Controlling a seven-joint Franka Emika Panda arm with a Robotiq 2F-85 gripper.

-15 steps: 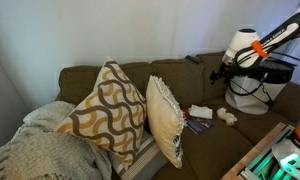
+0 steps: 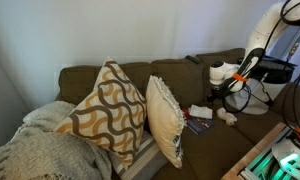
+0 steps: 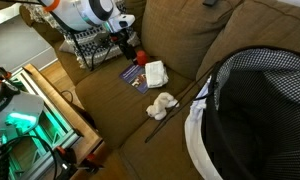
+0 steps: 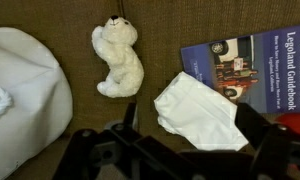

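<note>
My gripper is open with nothing between its fingers, hanging above the couch seat. Below it, in the wrist view, a crumpled white cloth (image 4: pixel 202 112) overlaps the corner of a blue Legoland guidebook (image 4: pixel 218 62). A white plush toy (image 4: pixel 120 62) lies to the left of the cloth, and a red object (image 4: pixel 295 122) is partly hidden behind the right finger. The second exterior view shows the cloth (image 3: pixel 157 74), the plush toy (image 3: pixel 161 104) and the red object (image 3: pixel 142 58) apart from the gripper (image 3: pixel 128 48).
A black mesh bin (image 3: pixel 255 110) with a white bag beside it (image 3: pixel 200 135) takes up the right in the second exterior view. Patterned (image 2: pixel 110 110) and cream (image 2: pixel 165 120) pillows and a grey blanket (image 2: pixel 50 155) fill the left. The front of the seat is clear.
The arm has come down and to the left in the first exterior view, bringing the gripper nearer the seat. The objects on the couch have not moved.
</note>
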